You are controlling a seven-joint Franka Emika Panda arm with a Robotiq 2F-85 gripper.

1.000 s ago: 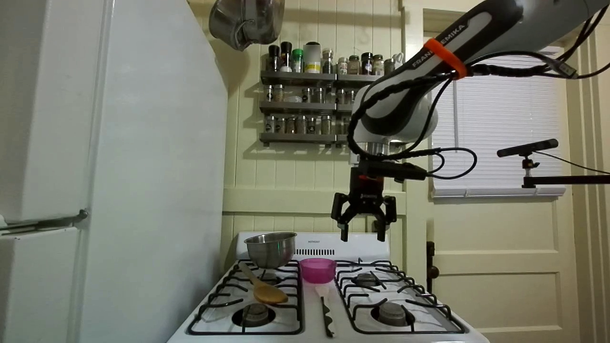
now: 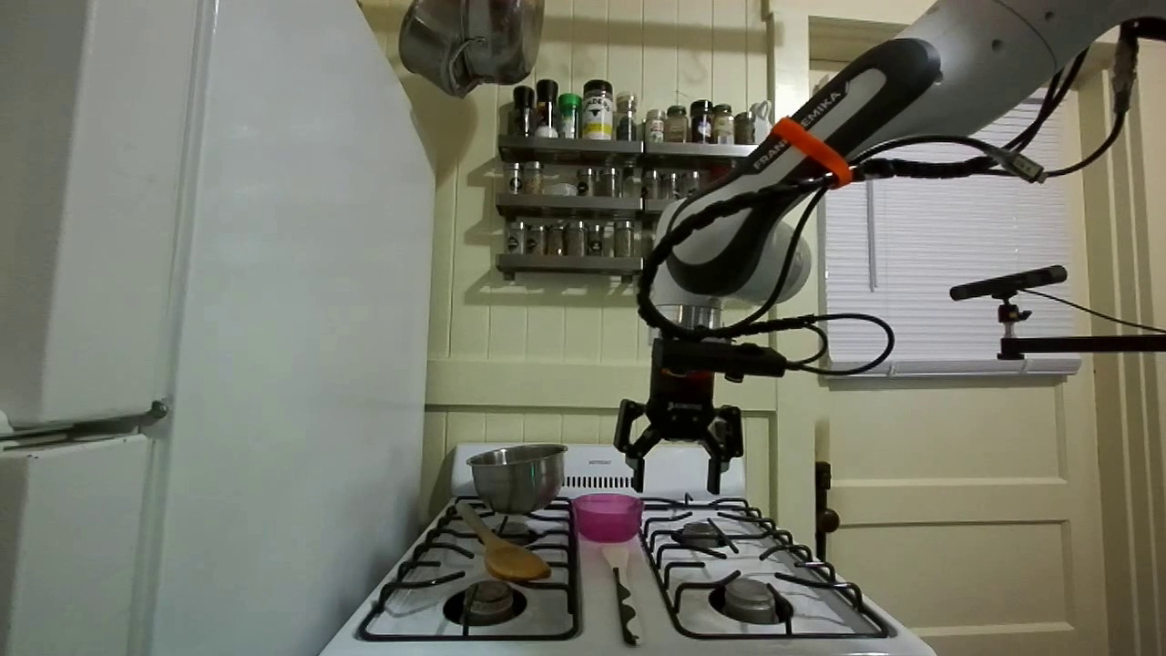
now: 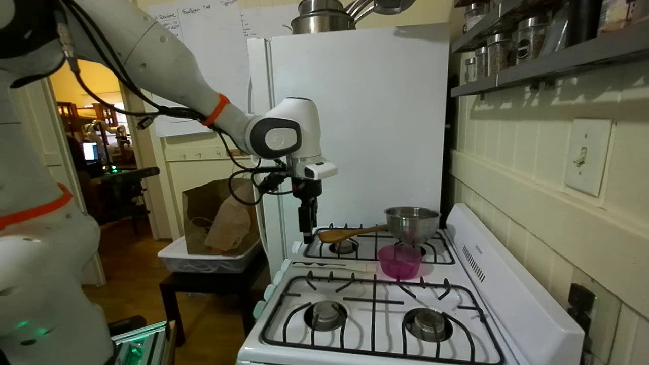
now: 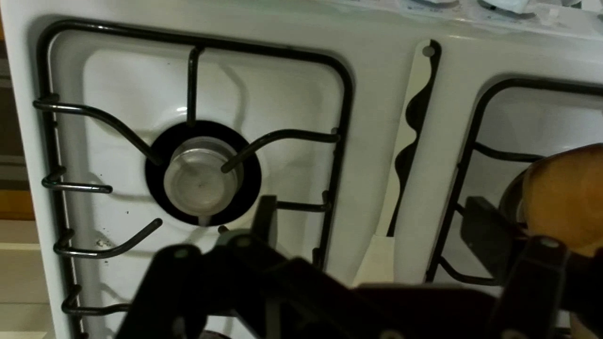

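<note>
My gripper (image 2: 678, 481) hangs open above the stove, its fingers (image 4: 490, 236) apart with nothing between them. On the stove's white centre strip lies a spatula (image 4: 402, 147) with a wavy black-and-white handle; its pale head runs under the gripper's dark body in the wrist view. A pink bowl (image 2: 608, 517) sits at the back of that strip, by the spatula's head. The wooden spoon (image 2: 514, 561) rests on the left grates, its handle leaning toward a steel bowl (image 2: 518, 479) on the back left burner. In the wrist view, the spoon's head (image 4: 565, 195) is partly covered by a finger.
The right-hand burners (image 3: 326, 315) and their black grates are bare. A white refrigerator (image 3: 359, 121) stands beside the stove's left side. Behind the stove rises its back panel (image 2: 598, 466), with spice shelves (image 2: 568, 204) on the wall above.
The arm has come down and a little left in exterior view 1, bringing the open gripper lower over the stove. Bowls, spoon and spatula stay where they were.
</note>
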